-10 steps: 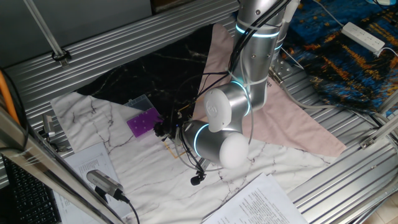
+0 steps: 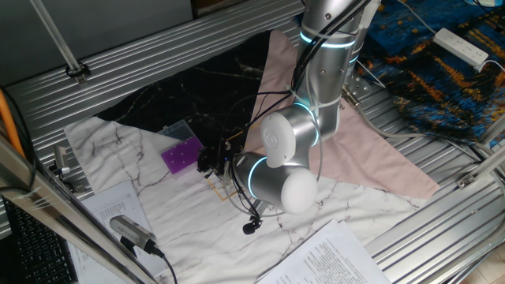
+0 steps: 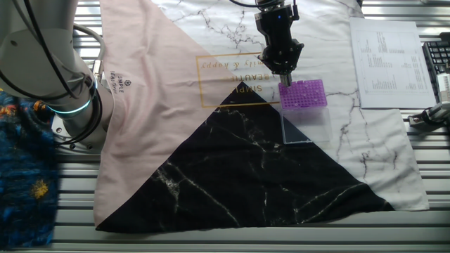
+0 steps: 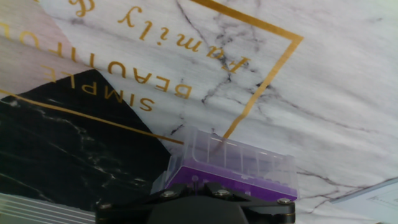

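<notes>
A purple rack [image 3: 304, 94] with rows of small holes lies on the white marble part of the cloth. Its clear plastic lid or case [image 3: 306, 129] extends beside it, over the edge of the black part. My gripper [image 3: 286, 80] points down at the rack's far-left corner in exterior view 2, its tip close to the rim; whether it touches cannot be told. From exterior view 1 the dark gripper [image 2: 208, 164] is right beside the purple rack [image 2: 182, 155]. Along the bottom of the wrist view, the gripper's body covers part of the purple rack [image 4: 230, 179], and the fingertips are hidden.
A patterned cloth [image 3: 239, 169] in pink, black and white covers the ribbed metal table. Printed papers [image 3: 390, 63] and a keyboard [image 3: 437, 56] lie on the far right. A small camera [image 2: 132, 232] stands near the front left. Much of the cloth is bare.
The arm and gripper have shifted only very slightly over the last second. The rack and its clear case lie where they were.
</notes>
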